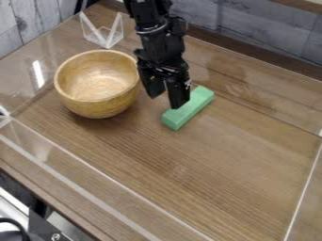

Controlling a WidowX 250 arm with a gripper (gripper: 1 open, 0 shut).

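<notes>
The black gripper (164, 92) reaches down from the top centre, its tip over the near left part of a green rectangular block (191, 105) on the wooden table (214, 179). It stands open, with nothing clearly held between its fingers. A large yellow bowl (90, 104) sits just left of it.
Free wooden surface (265, 132) lies to the right and in the foreground. Dark cables or parts show at the lower left corner. A clear V-shaped stand is at the top left behind the bowl.
</notes>
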